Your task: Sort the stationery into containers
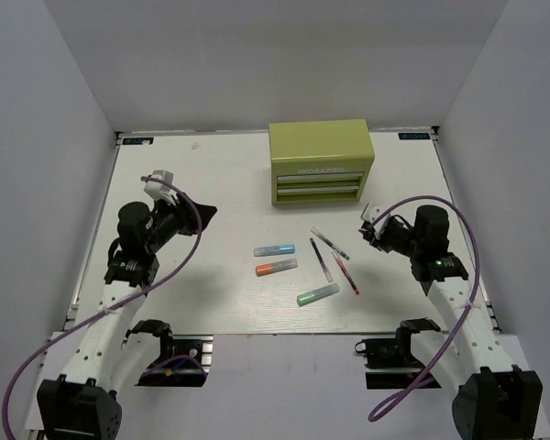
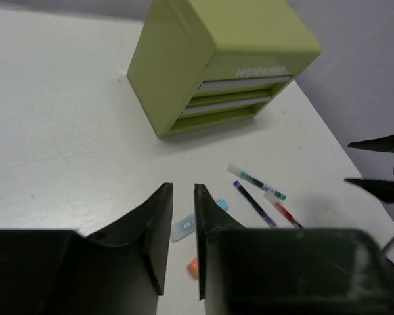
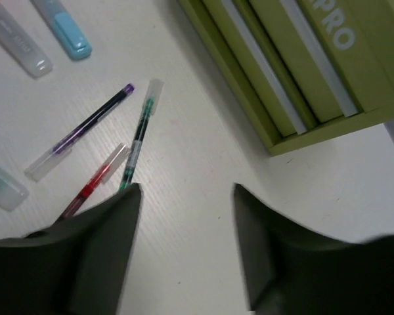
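Three slim pens lie loose right of the table's middle: a green pen (image 1: pixel 330 244), a purple pen (image 1: pixel 321 259) and a red pen (image 1: pixel 346 273). To their left are a blue highlighter (image 1: pixel 274 249) and an orange highlighter (image 1: pixel 276 267); a green highlighter (image 1: pixel 318 294) lies nearer the front. Behind them stands the green cabinet (image 3: pixel 262 85), both drawers closed. My left gripper is part open over the left side, nothing between its fingers. Above the table right of the pens, my right gripper is parted wider and empty; the green pen's end passes near its left finger.
Bare table lies left of the highlighters and around the cabinet (image 1: pixel 319 147). A purple cable (image 1: pixel 119 307) hangs along the left arm, another cable (image 1: pixel 472 257) along the right. The right gripper's fingers (image 2: pixel 381 142) show at the left wrist view's right edge.
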